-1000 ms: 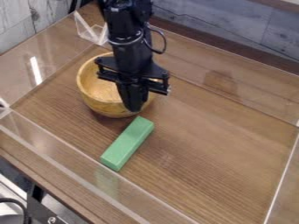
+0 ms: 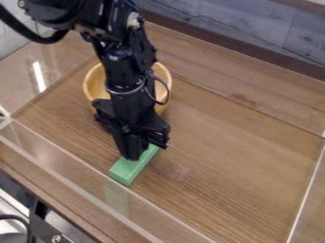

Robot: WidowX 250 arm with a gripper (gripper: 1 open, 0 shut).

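Note:
A green rectangular block (image 2: pixel 128 169) lies on the wooden surface near the front. My black gripper (image 2: pixel 132 150) is lowered over its back end, partly hiding it; whether its fingers touch or hold the block cannot be told. An orange bowl (image 2: pixel 97 78) sits behind the gripper, partly hidden by the arm.
The wooden tabletop (image 2: pixel 235 142) is clear to the right. A grey-blue wall (image 2: pixel 254 28) runs along the back. The left edge of the surface has a pale strip, with cables at the lower left.
The gripper has moved forward and down, from over the bowl's front to over the green block. The block has not visibly moved.

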